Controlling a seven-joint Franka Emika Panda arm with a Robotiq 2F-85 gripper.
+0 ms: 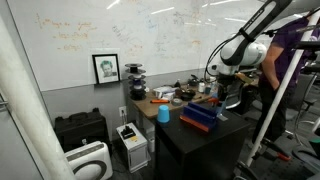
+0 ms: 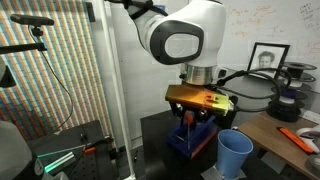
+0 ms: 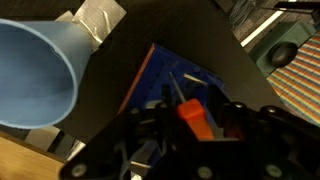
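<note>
Between my gripper's (image 3: pixel 187 108) fingers shows an object with an orange-red handle (image 3: pixel 197 123). In the second exterior view, the same red object (image 2: pixel 188 119) hangs below the gripper (image 2: pixel 188 117), its thin shaft pointing down over a blue bin (image 2: pixel 204 133). That bin (image 1: pixel 199 118) sits on the black table in the first exterior view. The wrist view shows the bin (image 3: pixel 148 80) below the gripper, partly hidden by it. How firmly the fingers sit against the handle is not clear.
A blue cup (image 2: pixel 233 151) stands beside the bin, close to the gripper in the wrist view. Orange tools (image 2: pixel 297 138) lie on the wooden table behind. A person (image 1: pixel 296 60) stands behind the arm at the right.
</note>
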